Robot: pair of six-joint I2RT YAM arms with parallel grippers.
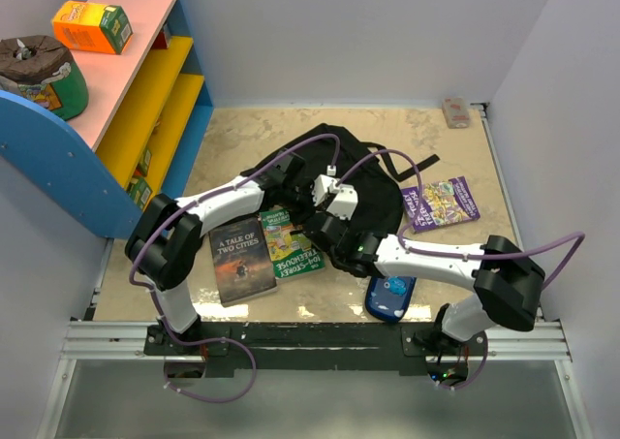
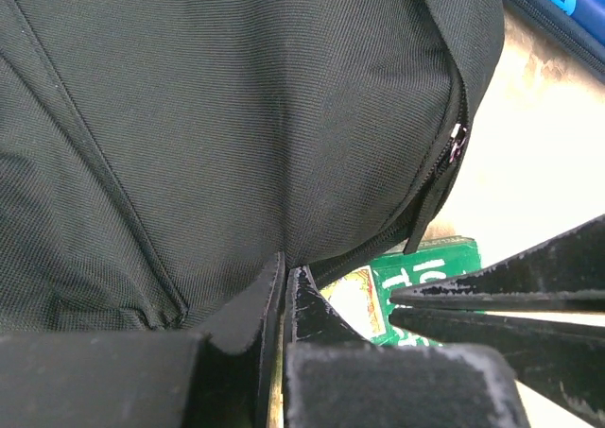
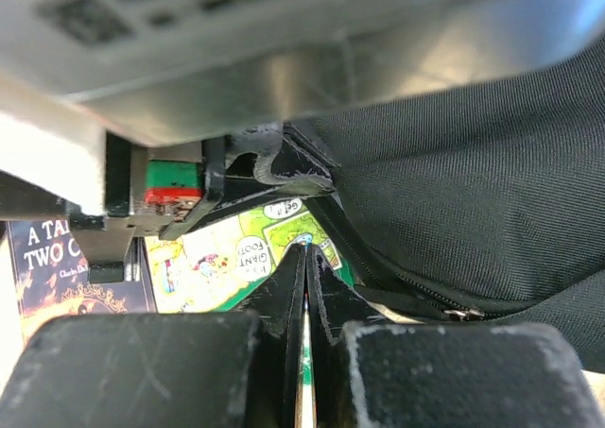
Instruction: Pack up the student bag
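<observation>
The black student bag (image 1: 383, 192) lies in the middle. In the left wrist view, my left gripper is shut on the cloth at the bag's edge, where its folds gather. My right gripper is shut with nothing between its fingers, over the green book (image 3: 227, 253). The bag's zipper pull (image 3: 463, 313) lies outside those fingers, to their right and lower in the right wrist view. In the left wrist view, the zipper pull (image 2: 458, 143) hangs at the bag's side seam, apart from the right gripper's fingers (image 2: 501, 282).
A Tale of Two Cities (image 1: 243, 260) lies left of the green book. A blue case (image 1: 390, 298) sits at the front right, a purple book (image 1: 441, 203) farther back. The shelf (image 1: 155, 100) stands at the left. Both grippers are close together by the bag.
</observation>
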